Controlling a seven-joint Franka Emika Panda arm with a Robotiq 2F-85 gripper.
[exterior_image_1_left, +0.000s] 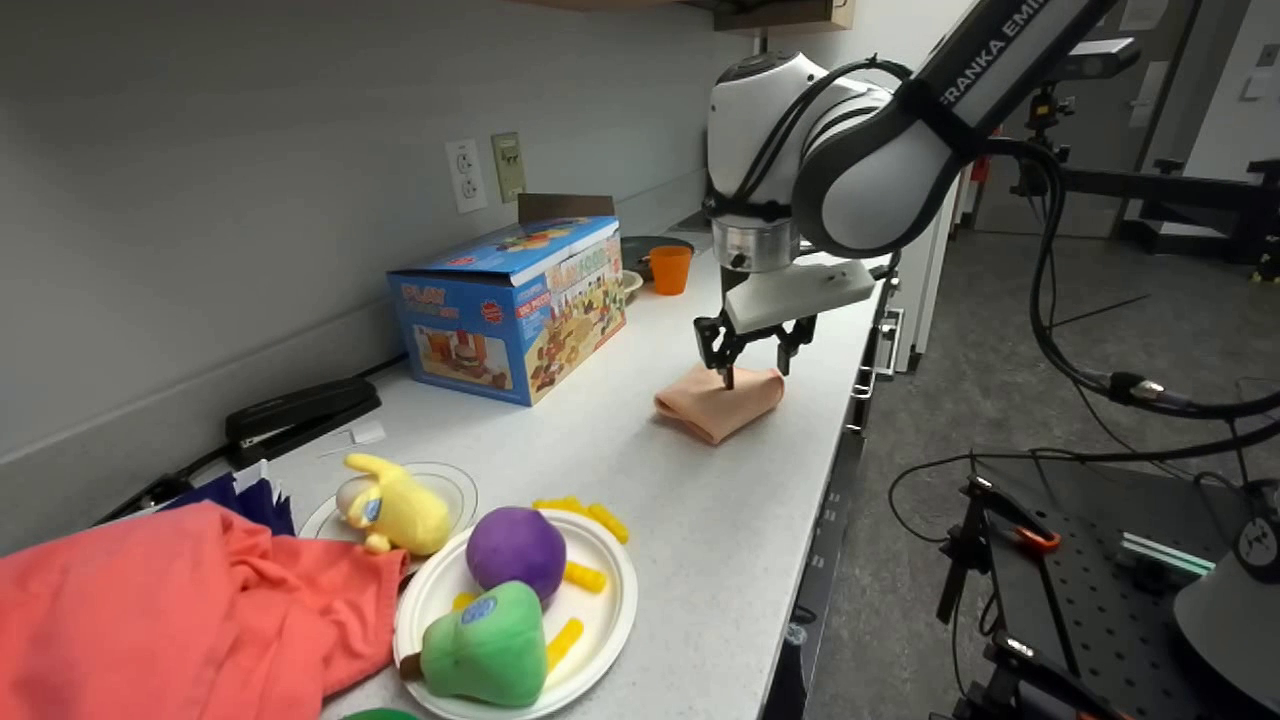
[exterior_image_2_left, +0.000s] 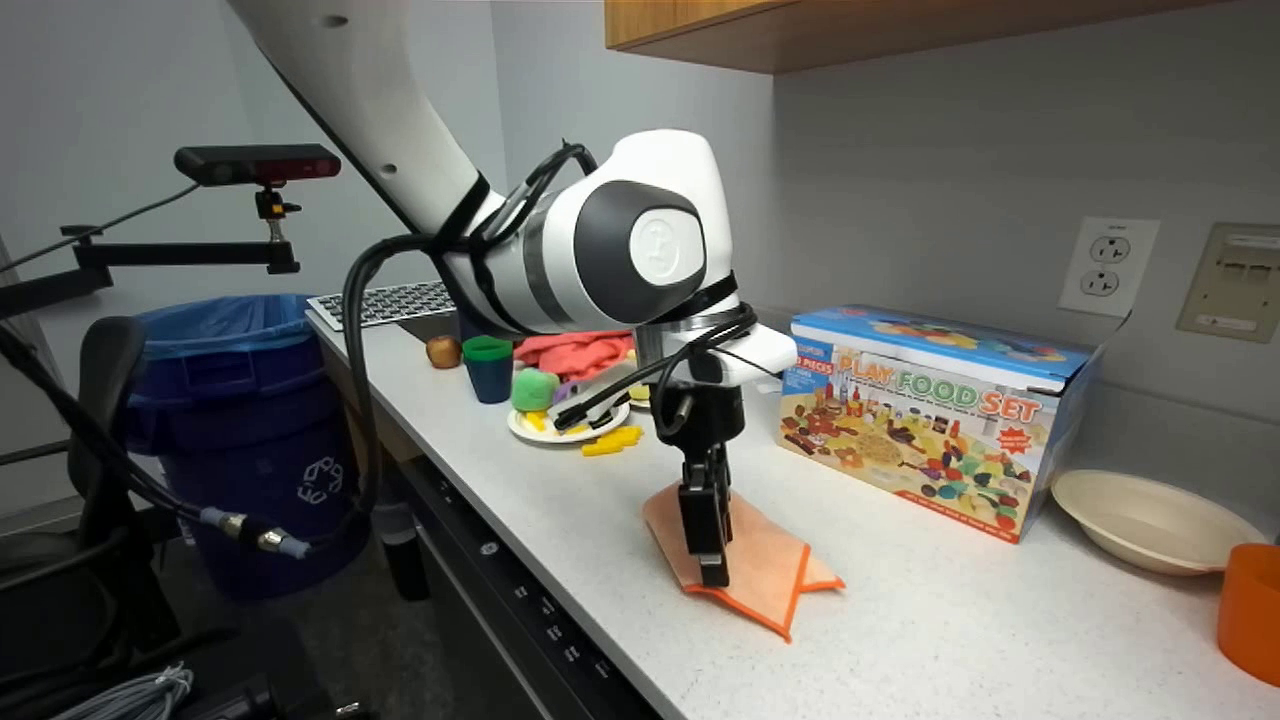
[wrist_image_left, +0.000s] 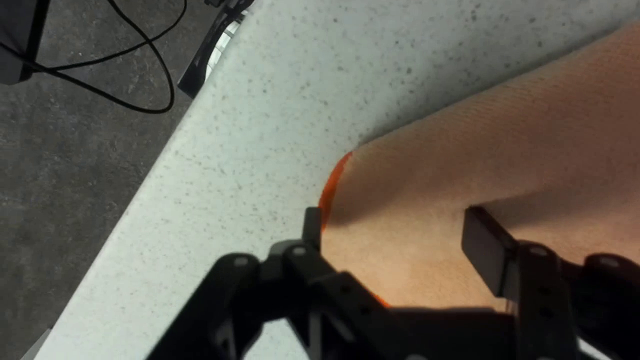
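A folded peach cloth with orange edging lies on the white counter. In exterior view 2 the cloth has one corner spread toward the near right. My gripper points straight down over it, low against the fabric. From the wrist, my gripper stands with its fingers well apart. One fingertip sits at the cloth's orange edge, the other over the middle of the peach fabric. No fabric is pinched between them. Whether the tips touch the cloth I cannot tell.
The blue play food box stands by the wall. A white plate holding a purple ball and a green pear is nearer the camera, beside a red cloth. The counter's edge drops off close to the peach cloth.
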